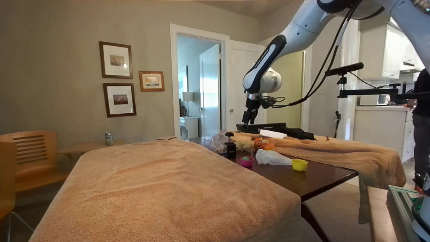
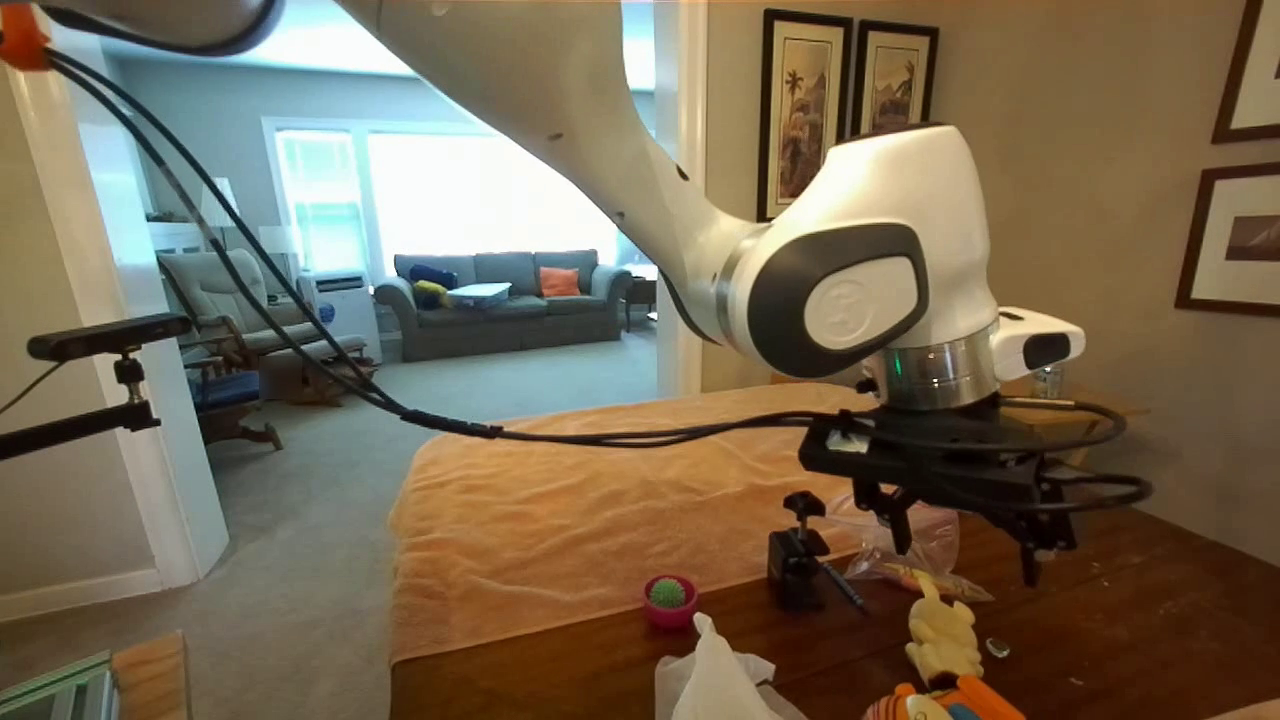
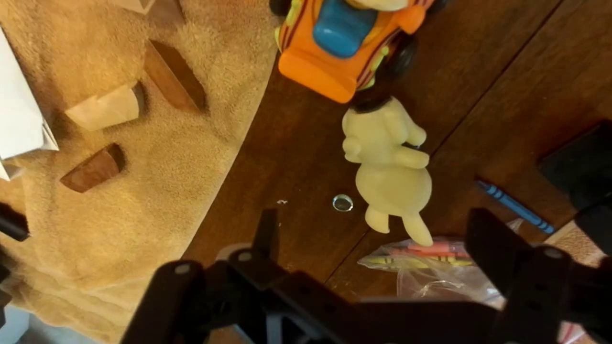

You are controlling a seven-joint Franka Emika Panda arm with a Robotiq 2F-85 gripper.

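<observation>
Above the far part of the dark wooden table [image 2: 828, 654] hangs my gripper [image 2: 966, 554], open and empty, its two fingers spread wide. From the wrist, a cream animal figure [image 3: 393, 177] lies on the wood ahead of the fingers. A small round glass-like piece [image 3: 342, 202] is beside it, and an orange toy car [image 3: 327, 63] stands at the top of that view. A clear plastic bag [image 3: 436, 263] holding crayons lies below, partly hidden by one finger. To the right is a loose blue crayon [image 3: 514, 206]. Nothing on the table touches the gripper.
A black clamp [image 2: 794, 564] rises from the table near a pink bowl with a green ball [image 2: 668, 596]. A white plastic bag [image 1: 272, 157] and a yellow cup [image 1: 299, 165] sit closer to the table's end. Several wooden blocks [image 3: 175, 74] lie on the towel.
</observation>
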